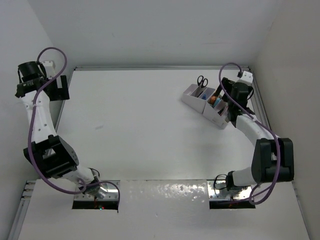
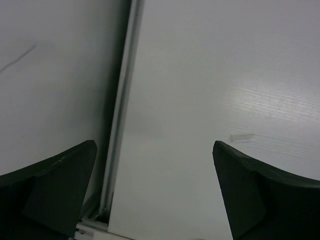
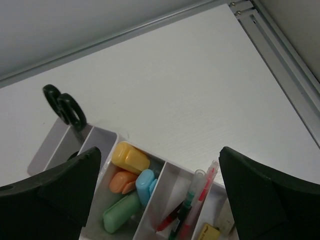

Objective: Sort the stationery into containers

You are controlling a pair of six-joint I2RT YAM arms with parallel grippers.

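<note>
In the top view, compartmented containers (image 1: 195, 101) hold the stationery at the right of the table. Scissors (image 3: 70, 109) stand handles up in one compartment. Others hold a yellow item (image 3: 130, 158), an orange one (image 3: 120, 181), a blue one (image 3: 144, 186), a green one (image 3: 121, 212) and several pens (image 3: 193, 192). My right gripper is open over these compartments, its fingers either side of them. My left gripper is open and empty above the table's far left edge.
The middle and left of the white table (image 1: 130, 125) are bare. Rails (image 3: 287, 60) and walls border the table at back and sides, close to both arms.
</note>
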